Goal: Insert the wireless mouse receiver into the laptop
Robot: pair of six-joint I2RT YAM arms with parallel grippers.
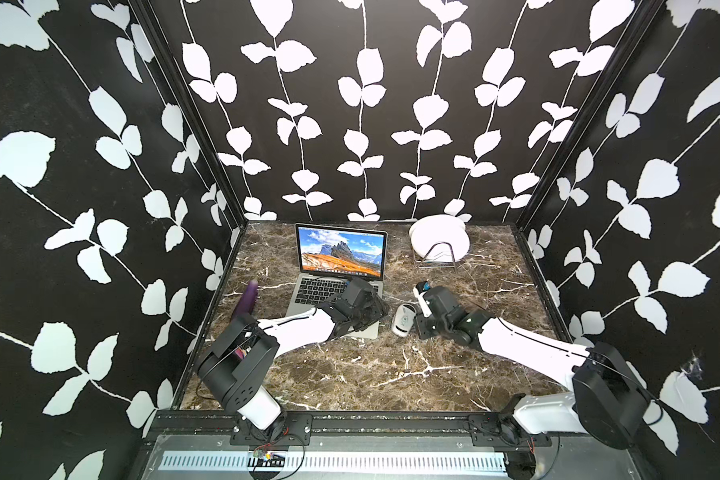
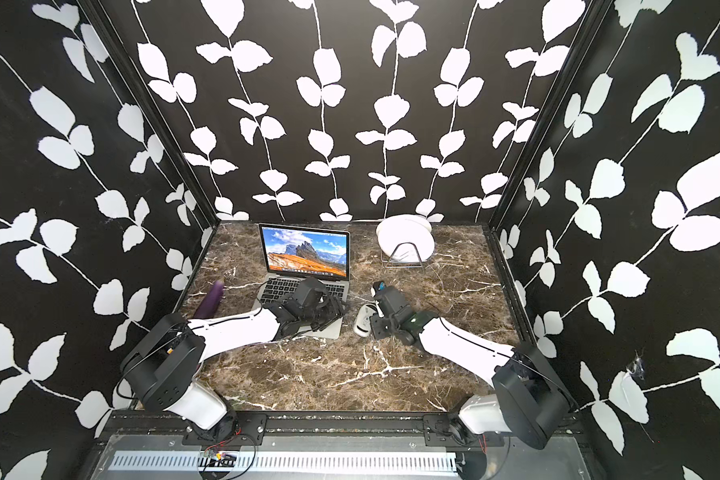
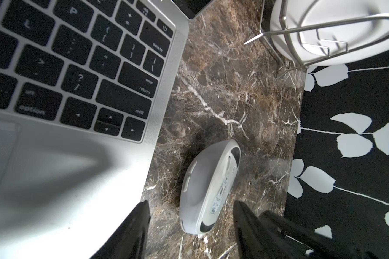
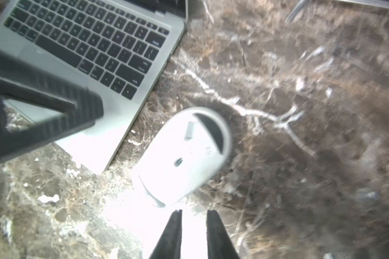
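A white wireless mouse (image 1: 403,320) lies on the marble table just right of the laptop (image 1: 340,256), bottom compartment partly showing in the right wrist view (image 4: 177,159). A receiver cannot be made out. My left gripper hangs over the laptop's right palm rest and the mouse, fingers apart with nothing held between them. My right gripper is right of the mouse, pointing down near it, fingertips partly apart and nothing visible between them.
A wire rack with white plates (image 1: 440,236) stands at the back right. A purple object (image 1: 245,300) lies left of the laptop. The table's right side is otherwise clear.
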